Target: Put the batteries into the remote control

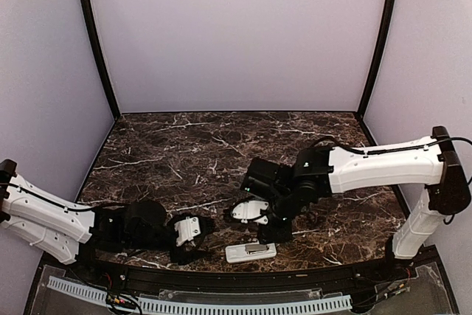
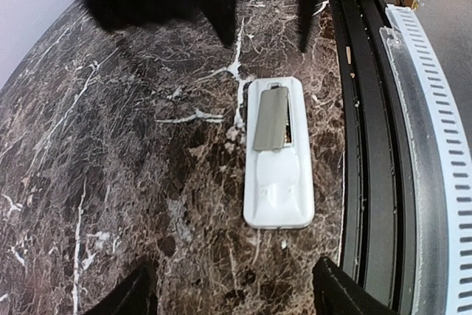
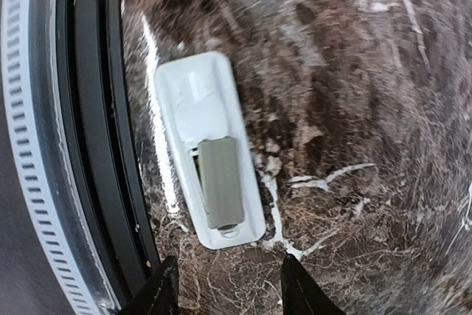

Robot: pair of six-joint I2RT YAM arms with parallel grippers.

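The white remote control [image 1: 240, 254] lies flat near the table's front edge, its battery compartment facing up. A grey battery [image 2: 272, 119] sits in that compartment, slightly askew, with a narrow dark gap along one side. The right wrist view shows this battery [image 3: 221, 182] at the lower end of the remote [image 3: 193, 97]. My left gripper is open and empty, to the left of the remote in the top view. Also empty and open, my right gripper is above and behind the remote. Blurred dark parts of the right gripper fill the top of the left wrist view.
A dark rail [image 1: 214, 279] and a white slotted strip [image 1: 243, 305] run along the front edge, close to the remote. The marble-patterned table [image 1: 236, 142] is clear at the back. No loose battery shows elsewhere on it.
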